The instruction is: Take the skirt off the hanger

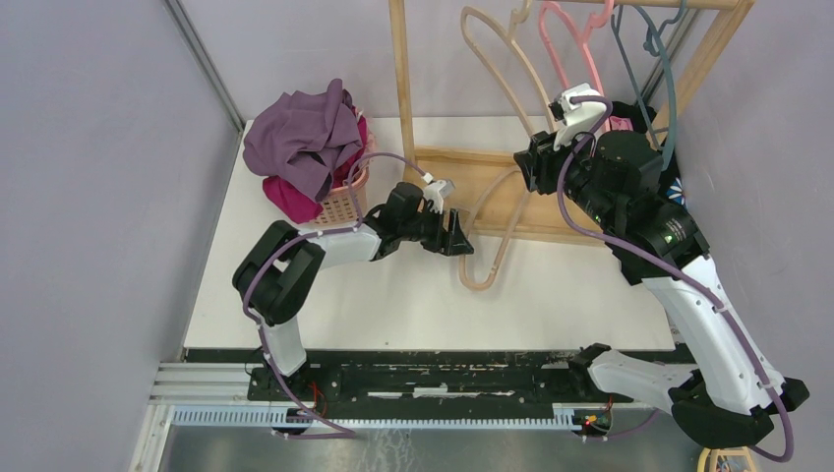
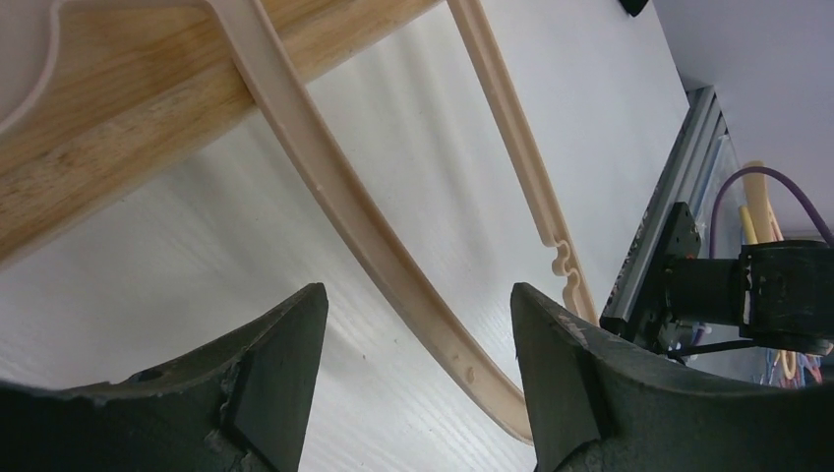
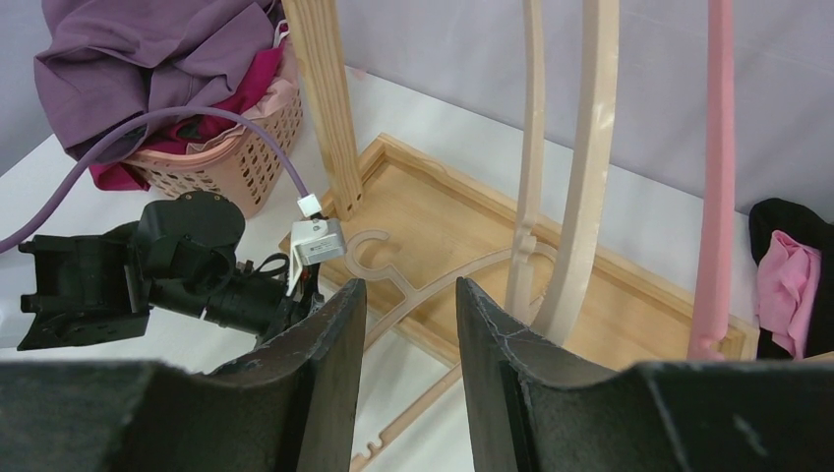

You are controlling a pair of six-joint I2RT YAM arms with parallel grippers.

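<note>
A bare beige hanger (image 1: 479, 283) lies slanted, its lower end over the white table and its hook end (image 3: 366, 246) over the wooden rack base. My left gripper is open close to that lower end; in the left wrist view one hanger bar (image 2: 369, 221) runs across the gap between the fingers, none gripping it. Higher up at the right, my right gripper stands open with nothing held, in front of the hanging hangers. Purple cloth (image 1: 307, 138) and magenta cloth (image 1: 292, 200) lie heaped in a basket.
The pink basket (image 1: 339, 208) stands at the table's back left. Beige, pink (image 1: 582, 44) and blue-grey (image 1: 661, 64) hangers hang from the rack's top bar near my right arm. Dark cloth (image 3: 787, 241) lies at the right. The table's front left is clear.
</note>
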